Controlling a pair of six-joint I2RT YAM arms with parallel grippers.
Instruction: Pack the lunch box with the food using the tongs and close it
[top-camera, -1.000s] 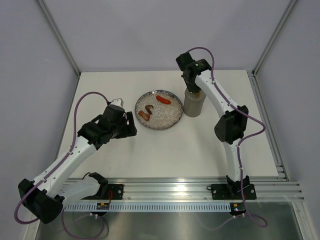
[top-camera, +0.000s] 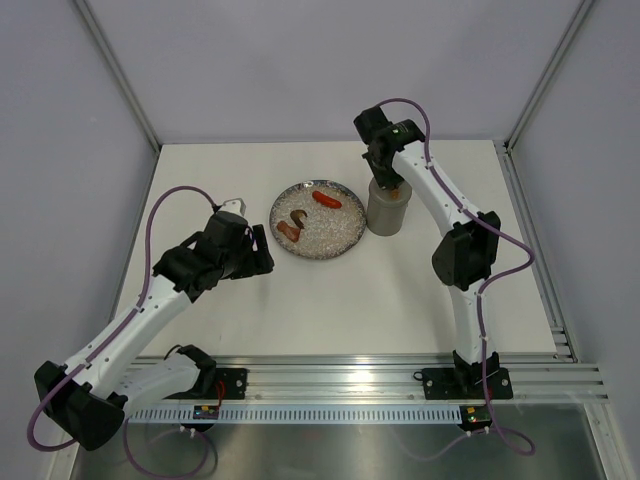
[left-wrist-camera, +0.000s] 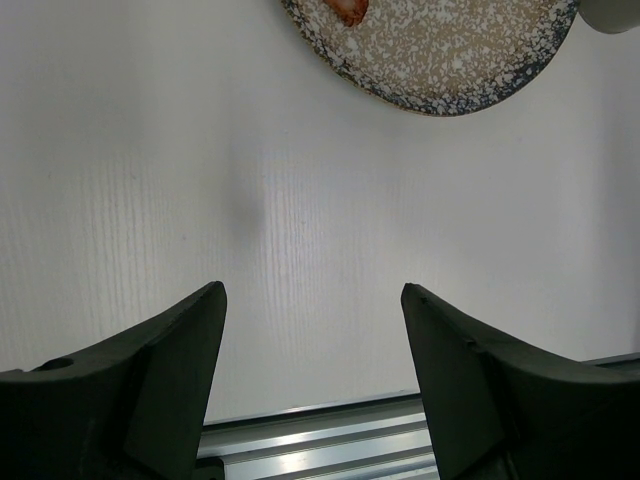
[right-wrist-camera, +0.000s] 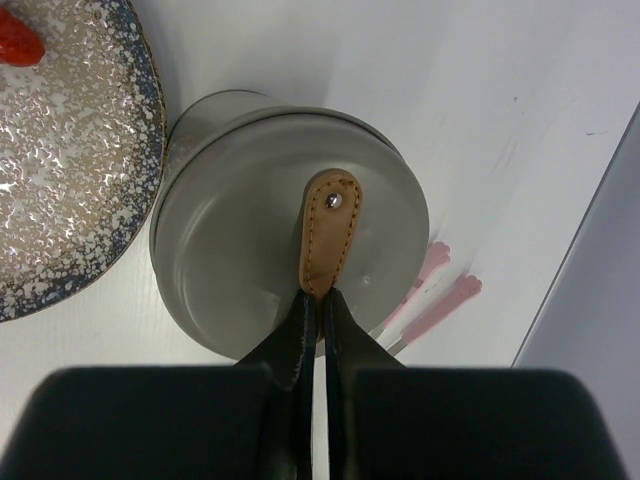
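A grey cylindrical lunch box (top-camera: 387, 212) stands just right of a speckled plate (top-camera: 330, 240), which holds an orange sausage-like piece (top-camera: 326, 200) and two brown food pieces (top-camera: 289, 230). My right gripper is over the lid (right-wrist-camera: 225, 250), shut on its tan leather tab (right-wrist-camera: 330, 240). My left gripper hangs open over the table, left of and nearer the front than the plate, with nothing between its fingers.
Two pink-handled utensils (right-wrist-camera: 440, 306) lie beside the lunch box, partly hidden by it. The table's front half (top-camera: 340, 310) is clear, and a metal rail runs along its front edge.
My right arm has shifted very slightly in the top view; the plate and my left arm look unchanged.
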